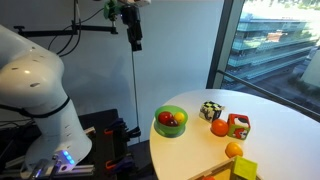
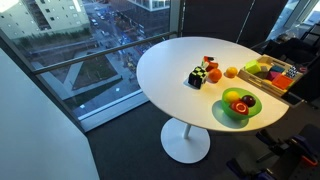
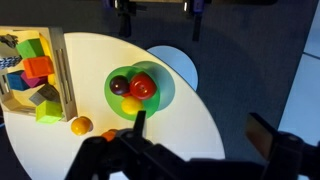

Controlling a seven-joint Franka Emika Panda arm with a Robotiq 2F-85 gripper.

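Note:
High above the table, my gripper hangs open, its black fingers (image 3: 264, 132) wide apart with nothing between them. In exterior view 1 the gripper (image 1: 136, 32) is at the upper left, well away from everything on the table. A green bowl (image 2: 236, 121) stands near the table edge, holding a red fruit (image 3: 143, 86), a dark round fruit (image 3: 119, 85) and a yellow fruit (image 3: 131, 105). An orange (image 1: 234, 150), a larger red-orange fruit (image 1: 219, 127), a black-and-white checkered object (image 1: 212, 109) and a red box-like object (image 1: 238, 126) rest outside the bowl.
A wooden box (image 3: 68, 92) with several coloured blocks sits along one side of the round white table (image 2: 165, 75). The table between the checkered object and the window side is bare. Dark floor (image 3: 235, 70) shows beyond the table edge.

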